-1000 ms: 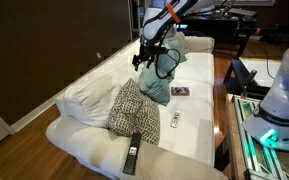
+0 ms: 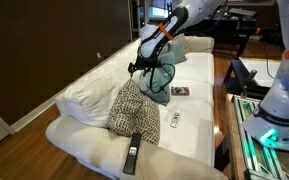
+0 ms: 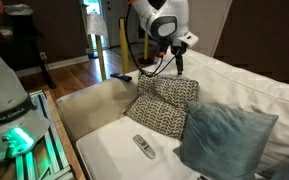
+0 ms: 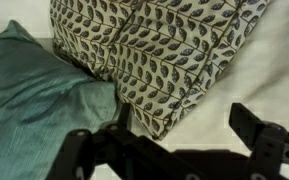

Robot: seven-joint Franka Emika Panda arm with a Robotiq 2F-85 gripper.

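My gripper (image 2: pixel 140 70) is open above the back of the white couch, with nothing between its fingers. In exterior view 2 it hangs over the top of the patterned pillow (image 3: pixel 162 108). This pillow, cream with dark leaf shapes, leans on the backrest; the wrist view shows the leaf-print cloth (image 4: pixel 169 60) ahead of and between the fingers. Beside it rests a teal pillow (image 3: pixel 226 138), which fills the left of the wrist view as plain blue-green cloth (image 4: pixel 44 110). Whether a fingertip touches either pillow I cannot tell.
A white remote (image 2: pixel 175 119) and a small dark object (image 2: pixel 181 90) lie on the seat. A black remote (image 2: pixel 132 153) is on the near armrest (image 2: pixel 174 165). Much of the seat is bare.
The gripper has come slightly lower and toward the patterned pillow's side in exterior view 1. Both pillows and the objects on the couch have stayed where they were.
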